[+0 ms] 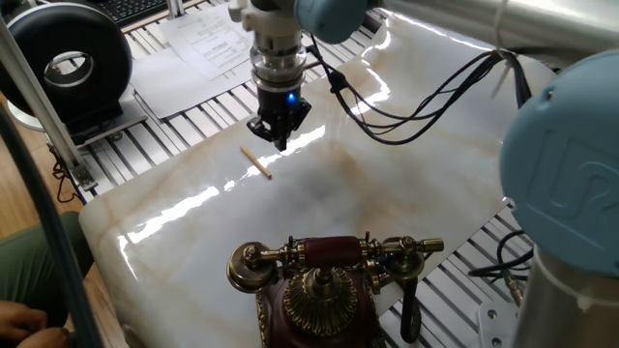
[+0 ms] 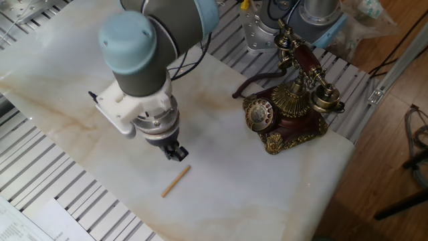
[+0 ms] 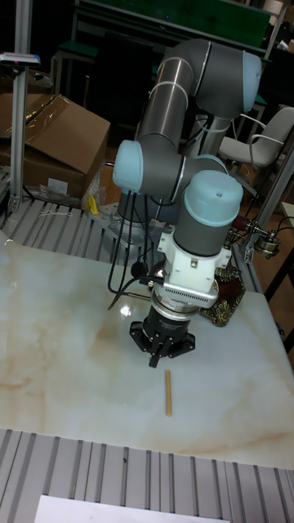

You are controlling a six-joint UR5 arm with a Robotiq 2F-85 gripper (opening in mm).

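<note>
A thin, light-brown wooden stick (image 1: 256, 162) lies flat on the glossy marble-patterned tabletop (image 1: 193, 251). It also shows in the second view as a short tan stick (image 2: 176, 181) and in the third as an upright-looking strip (image 3: 169, 393). My black gripper (image 1: 281, 145) points down above the table, close to one end of the stick but apart from it. In the third view the gripper (image 3: 154, 362) has its fingertips together at the middle, with nothing visible between them.
An ornate dark-red and brass telephone (image 2: 287, 110) stands on the table, well away from the stick. Black cables (image 1: 416, 121) loop beside the arm. Paper sheets (image 1: 208, 43) and a black ring-shaped object (image 1: 68, 63) lie beyond the table's edge. Bare tabletop surrounds the stick.
</note>
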